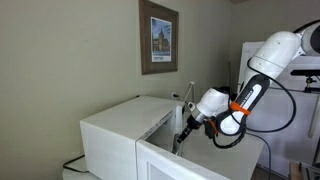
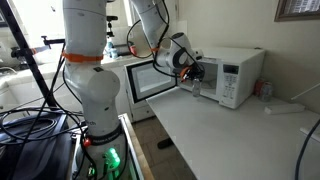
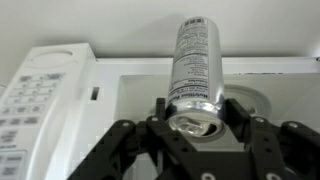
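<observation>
A silver can (image 3: 197, 65) with printed text fills the middle of the wrist view. My gripper is shut on its near end, with dark fingers (image 3: 150, 135) at both sides. In exterior view 2 the can (image 2: 196, 89) hangs below the gripper (image 2: 194, 74), in front of the white microwave (image 2: 233, 84). The microwave's door (image 2: 150, 80) stands open. Exterior view 1 shows the gripper (image 1: 180, 139) low beside the microwave's open front, partly hidden behind the door.
The microwave's keypad (image 3: 33, 95) is at the left of the wrist view. A round plate-like shape (image 3: 255, 101) shows behind the can. The white table (image 2: 190, 135) is largely bare toward the front. A framed picture (image 1: 159, 37) hangs on the wall.
</observation>
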